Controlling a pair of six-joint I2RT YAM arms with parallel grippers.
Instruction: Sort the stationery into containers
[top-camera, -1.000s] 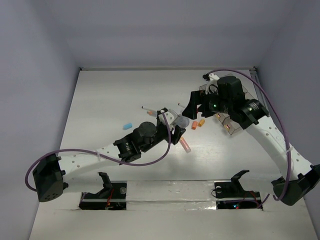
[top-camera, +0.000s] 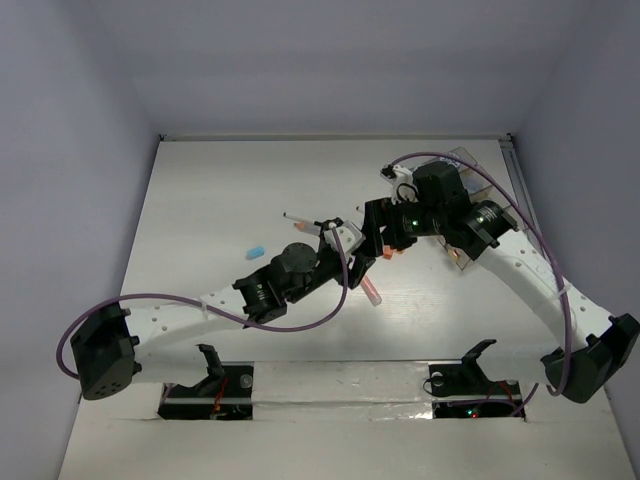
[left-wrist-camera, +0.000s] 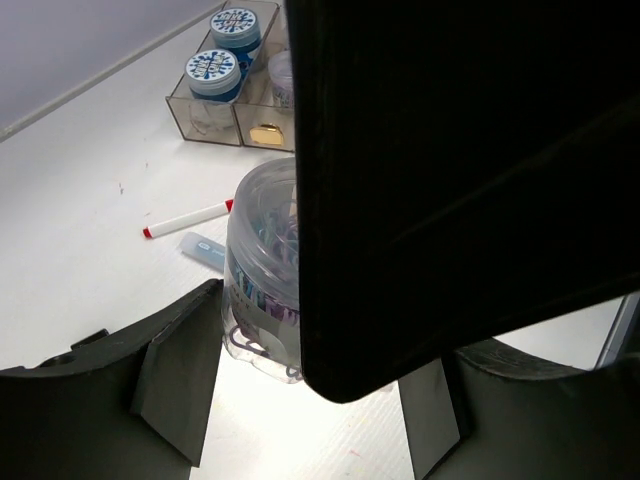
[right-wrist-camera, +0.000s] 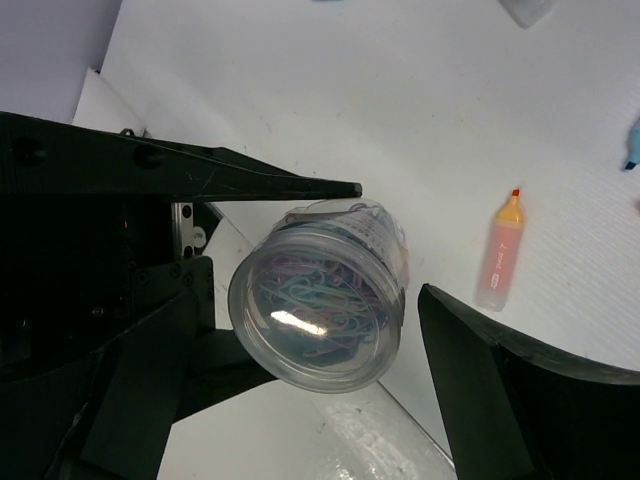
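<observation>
A clear jar of coloured paper clips (left-wrist-camera: 262, 300) (right-wrist-camera: 315, 305) is held by my left gripper, shut on it, near the table's middle. My right gripper (top-camera: 385, 225) reaches over the jar from the right, its fingers part open around it in the right wrist view; its black body hides much of the left wrist view. A pink-orange marker (right-wrist-camera: 500, 255), a white pen with red ends (left-wrist-camera: 185, 220) and a pale blue item (left-wrist-camera: 205, 250) lie on the table.
A clear divided organiser (left-wrist-camera: 240, 125) with lidded jars stands at the right back. A blue piece (top-camera: 254, 252) lies left of the arms. The table's left and back are largely clear.
My right gripper has moved left and slightly down toward the jar in my left gripper, now covering it from above. The left gripper has shifted very slightly right.
</observation>
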